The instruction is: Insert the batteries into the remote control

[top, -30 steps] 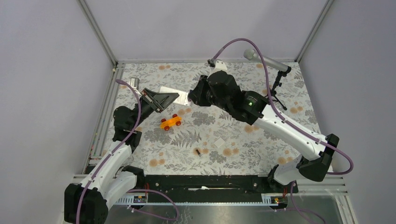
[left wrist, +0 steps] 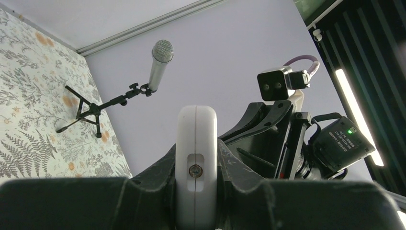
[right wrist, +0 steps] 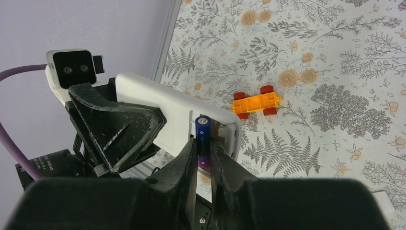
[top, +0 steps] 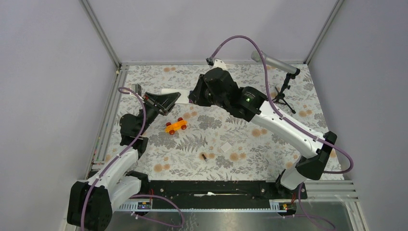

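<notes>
The white remote control (top: 174, 91) is held above the table, and my left gripper is shut on it. In the left wrist view, the remote (left wrist: 196, 143) appears end-on between dark fingers. A blue and purple battery (right wrist: 203, 125) is at the remote's near end, over its open battery compartment (right wrist: 222, 132). My right gripper is shut on this battery; whether it is seated is hidden by the fingers. Another small dark battery (top: 204, 157) lies on the table. A small white piece (top: 226, 147), perhaps the cover, lies near it.
An orange toy car with red wheels (top: 176, 126) sits on the table below the grippers. A microphone on a black tripod (top: 284, 94) stands at the back right. The front middle of the patterned table is mostly clear.
My right gripper has shifted slightly left and toward the back, closing in on the remote's end. The left gripper and remote have moved slightly, with the remote turning a little. Car and loose battery are unmoved.
</notes>
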